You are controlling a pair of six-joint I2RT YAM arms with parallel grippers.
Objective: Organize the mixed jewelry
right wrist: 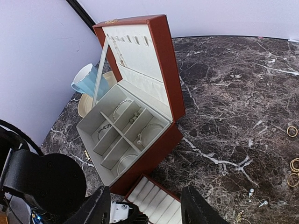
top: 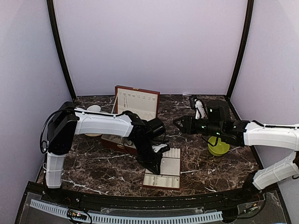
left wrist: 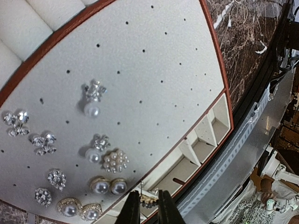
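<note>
In the left wrist view, my left gripper is shut on a small beaded earring point(left wrist: 148, 202), its thin post pointing up. It hovers by the border between the tray's white perforated panel point(left wrist: 173, 60) and its row of compartments point(left wrist: 182, 170). Several pearl and crystal earrings sit on that panel, among them a pearl drop point(left wrist: 92, 109) and a pearl cluster point(left wrist: 115, 161). My right gripper stands open and empty, high over the table. Behind the left arm, the jewelry box point(right wrist: 152, 154) has its lid raised; bracelets and rings lie in its compartments.
A green bowl point(top: 218, 147) stands beneath the right arm. Gold rings point(right wrist: 292, 131) and small pieces lie loose on the marble table point(right wrist: 219, 102). A light-blue cup point(right wrist: 86, 78) stands beyond the box. Open table lies at the back right.
</note>
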